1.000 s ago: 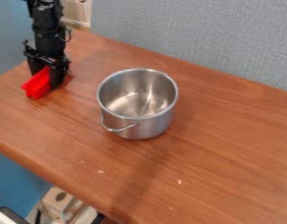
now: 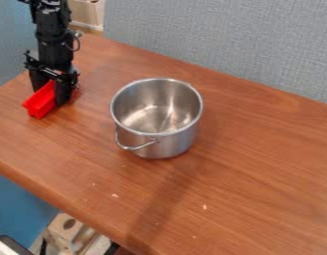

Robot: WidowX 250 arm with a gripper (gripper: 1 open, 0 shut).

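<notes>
My black gripper (image 2: 55, 82) reaches down at the left end of the wooden table, shut on a red block (image 2: 40, 103) that lies low at the tabletop. The fingertips are partly lost in the dark shape of the gripper, and I cannot tell whether the block touches the wood. To the right stands a steel pot (image 2: 157, 118) with a wire handle, apart from the block and empty inside.
The table (image 2: 246, 179) has wide free room right of the pot and in front of it. Its left edge drops to a blue area near the block. A grey wall (image 2: 233, 40) runs along the back.
My gripper and the red block have shifted very slightly to the left. The pot has not moved.
</notes>
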